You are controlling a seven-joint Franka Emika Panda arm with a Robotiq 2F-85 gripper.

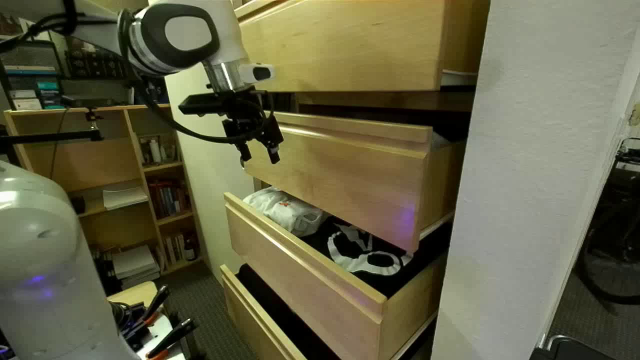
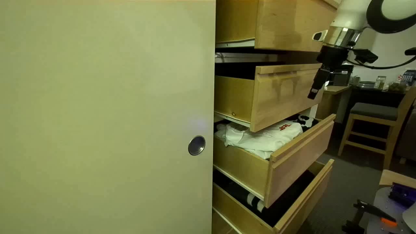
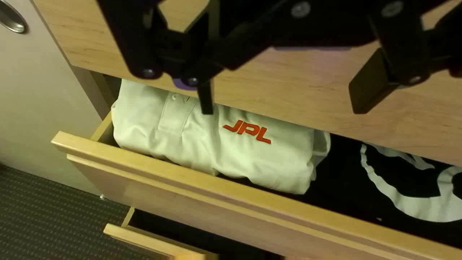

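My gripper hangs in front of the second visible drawer, near its left end. In the wrist view the two fingers stand wide apart with nothing between them, so the gripper is open. Below it, the third drawer is pulled out. A folded white shirt with a red JPL logo lies in that drawer on its left side. Beside the shirt is black cloth with a white print. The second drawer's front overhangs part of both garments.
A top drawer and a bottom drawer are also pulled out, the bottom one holding dark cloth. A sliding door and a white wall flank the chest. Carpeted floor lies open in front.
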